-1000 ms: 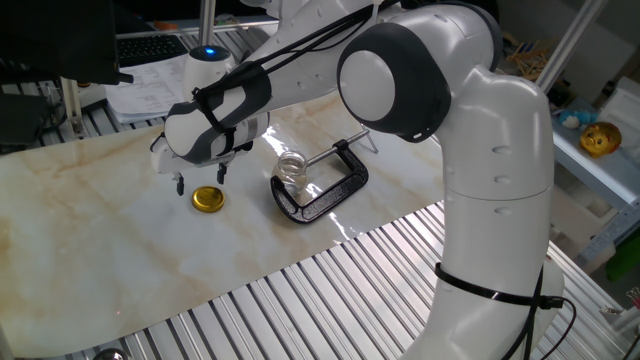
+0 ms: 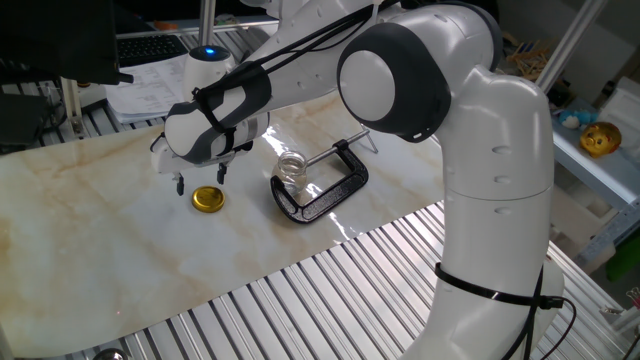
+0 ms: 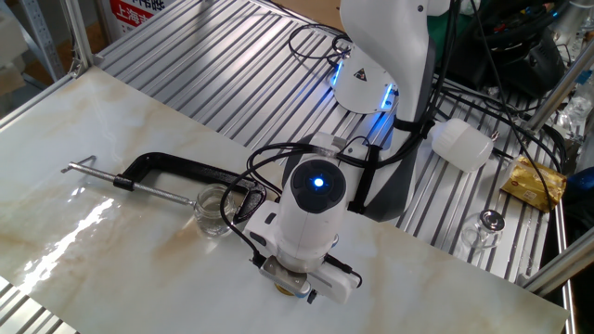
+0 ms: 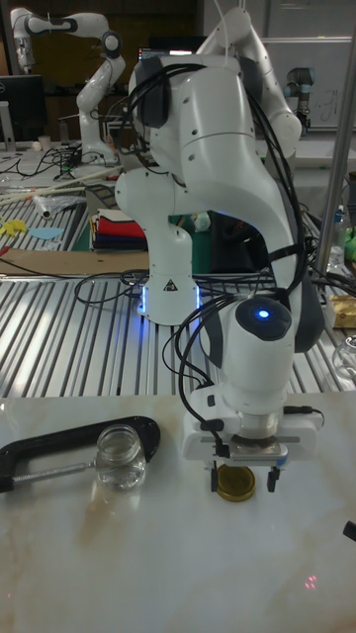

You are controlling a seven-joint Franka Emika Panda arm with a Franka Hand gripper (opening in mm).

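Observation:
A round gold lid (image 2: pixel 208 199) lies flat on the marbled tabletop. Above it hangs my gripper (image 2: pixel 201 183), pointing down, its two dark fingers wide apart and nothing held between them. In the third exterior view the lid (image 4: pixel 235 484) shows between and behind the open fingers of the gripper (image 4: pixel 244 484). From the second exterior view the arm's wrist covers most of the lid. An open glass jar (image 4: pixel 120 457) stands upright beside the black C-clamp (image 4: pixel 74 438), its body close to the clamp's screw end (image 3: pixel 190 201).
Slatted metal decking (image 2: pixel 300 310) borders the marbled board (image 2: pixel 90 250). On it, in the second exterior view, are a small jar with a dark lid (image 3: pixel 489 223), a white container (image 3: pixel 461 145) and a gold packet (image 3: pixel 534 182). The board left of the gold lid in the first view is clear.

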